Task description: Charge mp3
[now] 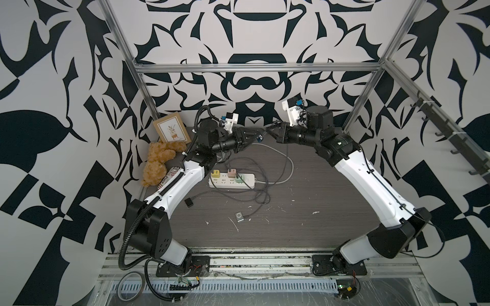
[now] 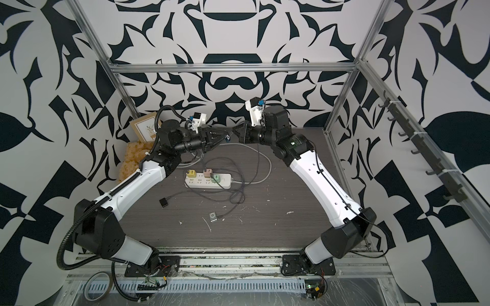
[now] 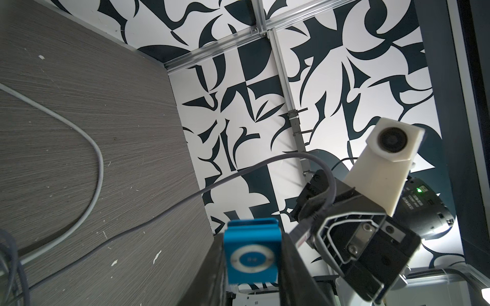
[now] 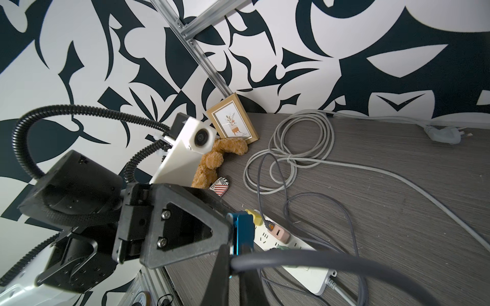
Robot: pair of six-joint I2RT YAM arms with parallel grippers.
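Observation:
The small blue mp3 player (image 3: 252, 247), with a pale ring on its face, stands between the fingers of my left gripper (image 1: 259, 135), which is shut on it. Facing it from the right, my right gripper (image 1: 268, 130) is shut on a grey charging cable (image 4: 326, 258). That cable loops up over the right gripper in the left wrist view. Both grippers hang above the back of the table, their tips close together. From the right wrist, the mp3 player (image 4: 243, 229) lies just beyond the fingertips. The plug's tip is hidden, so I cannot tell whether it touches the player.
A white power strip (image 1: 218, 182) with yellow, pink and green plugs lies below, among tangled grey cables. Two loose cable ends, one black (image 1: 189, 202) and one silver (image 1: 240, 216), rest in front. A teddy bear (image 1: 154, 165) and picture frame (image 1: 172, 128) stand left. The table's right side is clear.

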